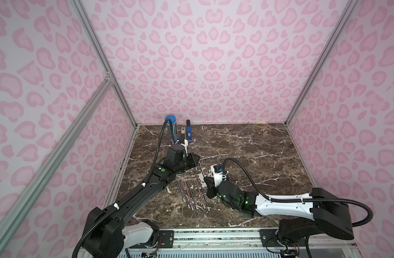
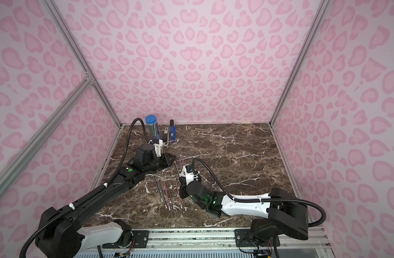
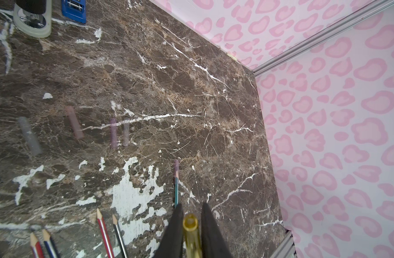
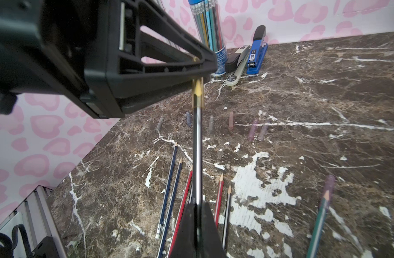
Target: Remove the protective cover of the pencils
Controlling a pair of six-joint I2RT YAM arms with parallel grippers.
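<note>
In the right wrist view an upright dark pencil with a translucent yellow cover is held in my right gripper, shut on its lower part. My left gripper is at the pencil's top, its fingers either side of the cover; whether they grip it is unclear. Several pencils lie side by side on the marble table. Loose translucent covers lie beyond them. A green pencil lies apart, a purple cover at its tip.
A pencil tub with blue lid, a grey stapler and a blue stapler stand at the back left, beyond my left arm. The table's back right is clear.
</note>
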